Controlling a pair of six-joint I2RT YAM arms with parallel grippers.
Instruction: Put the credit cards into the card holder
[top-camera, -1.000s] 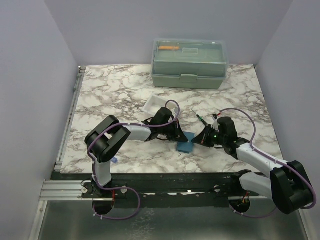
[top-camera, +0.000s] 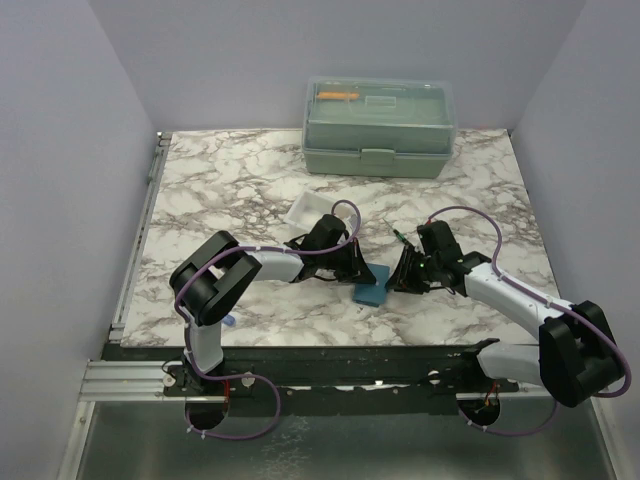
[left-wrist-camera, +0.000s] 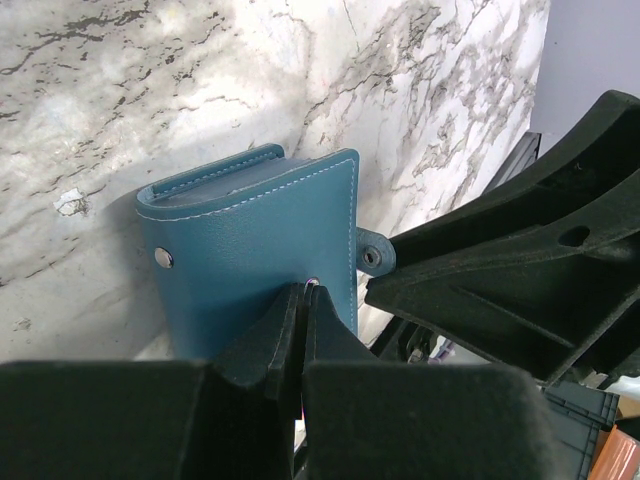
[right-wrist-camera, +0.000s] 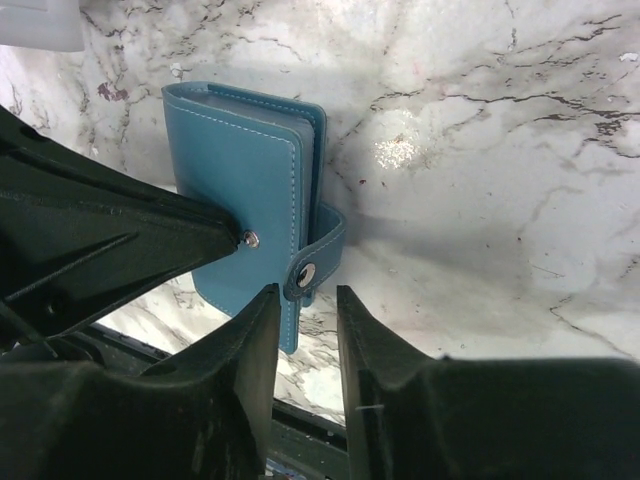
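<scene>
A blue leather card holder (top-camera: 370, 288) lies closed on the marble table, with pale sleeve edges showing between its covers in both wrist views. My left gripper is shut, nothing visible between its fingers, its tip at the metal snap on the cover. The holder's strap (right-wrist-camera: 318, 255) sticks out past the cover's edge, its snap unfastened. My right gripper stands partly open at the strap's end, one finger to each side and no grip showing. No separate credit cards can be made out.
A white tray (top-camera: 309, 211) is behind the left arm. A green pen-like item (top-camera: 401, 237) lies behind the right gripper. At the back stands a large clear-lidded green box (top-camera: 378, 163); a small blue object (top-camera: 229, 320) sits at front left. The left table area is otherwise clear.
My right gripper has gone from fingers together to partly open and shifted slightly beside the holder. The left arm and the holder have stayed in place.
</scene>
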